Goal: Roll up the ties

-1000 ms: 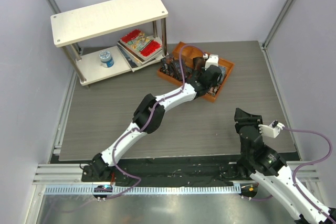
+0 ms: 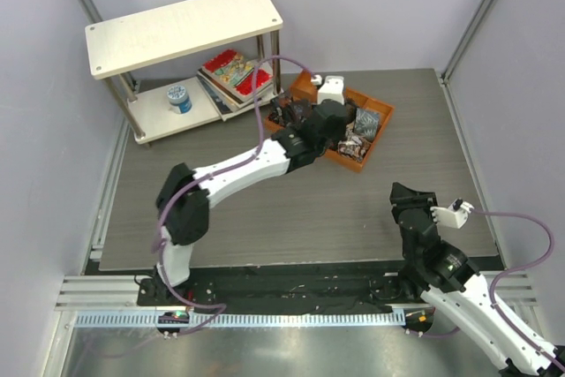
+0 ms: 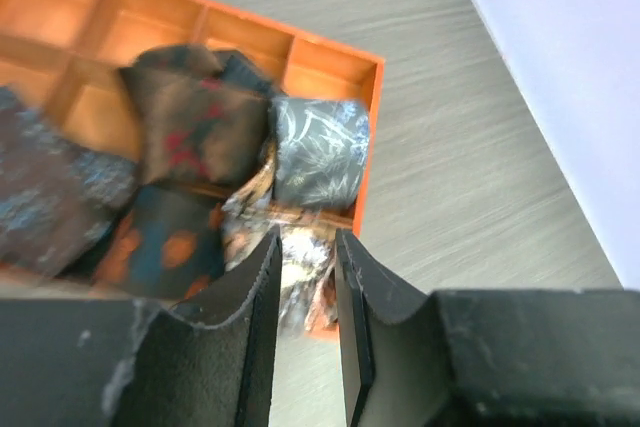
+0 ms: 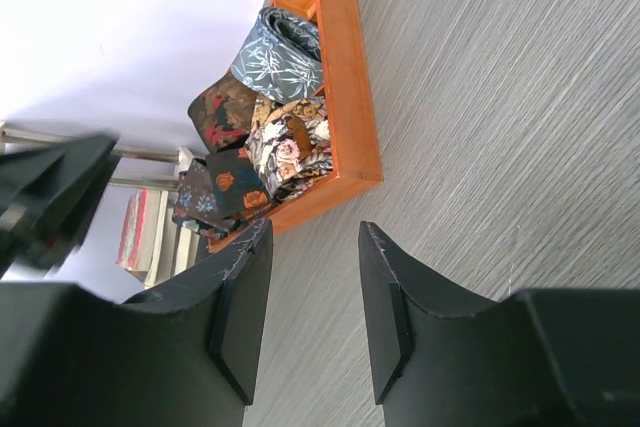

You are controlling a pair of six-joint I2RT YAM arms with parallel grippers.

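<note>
An orange divided box (image 2: 352,161) at the back holds several folded or rolled ties: a grey-blue leafy one (image 3: 320,152), a floral one (image 4: 287,147) and darker patterned ones (image 3: 205,127). In the left wrist view my left gripper is over the box's right part, its fingers close together; whether anything is between them is unclear. The top view shows that arm above the box, blurred. My right gripper stands part open over bare table, nothing between its fingers, at the front right in the top view.
A white two-tier shelf (image 2: 177,24) with books (image 2: 234,72) and a blue-labelled tub (image 2: 179,97) stands at the back left. The table's middle and left (image 2: 203,209) are clear. Walls border both sides.
My left arm has moved leftward and toward the front in the top view, its gripper rising from the box. The right arm has shifted very slightly. The box stays in place.
</note>
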